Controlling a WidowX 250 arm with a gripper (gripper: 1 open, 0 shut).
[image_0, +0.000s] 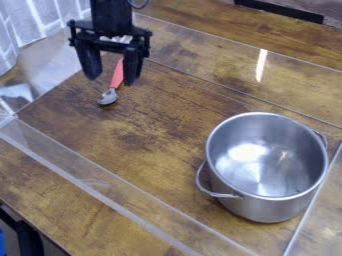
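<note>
The black gripper (112, 60) hangs at the upper left of the wooden surface, over a spoon (108, 95) with a red handle. Its two fingers stand apart, with the red handle visible below and between them. Whether it touches the spoon is unclear. A large steel pot (263, 163) with side handles sits at the right.
Clear plastic walls (94, 175) border the wooden work area (154, 135). The middle of the surface is bare, between the spoon and the pot. A crumpled light sheet or liner lies at the top left.
</note>
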